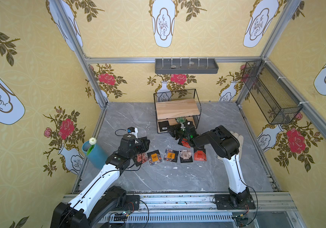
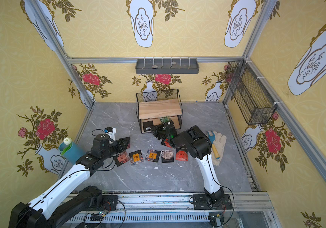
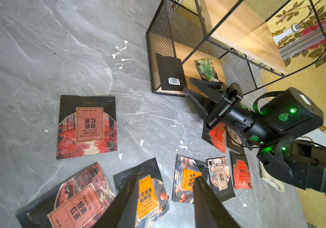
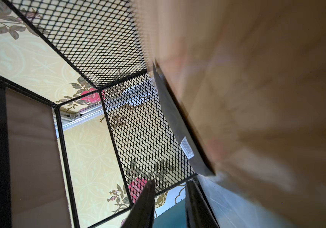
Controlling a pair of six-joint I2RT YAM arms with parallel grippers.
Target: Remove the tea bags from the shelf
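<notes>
The wire shelf (image 1: 177, 108) has a wooden upper board; on its lower board lie a black packet with a barcode (image 3: 166, 66) and a green tea bag (image 3: 206, 69). My right gripper is at the lower level's front edge beside the black packet, its fingers apart and empty; in the right wrist view that packet (image 4: 174, 117) lies along the blurred board. My left gripper (image 1: 146, 143) hangs over the left of the table, open and empty. Several tea bags lie on the table, among them a pink Earl Grey (image 3: 86, 125) and an orange grapefruit one (image 3: 143, 193).
A blue vase (image 1: 99, 155) with a flower stands at the left. A glove (image 2: 219, 148) lies at the right. A mesh basket (image 1: 269, 91) hangs on the right wall, a grey rack (image 1: 185, 70) on the back wall. The table is otherwise bare left of the shelf.
</notes>
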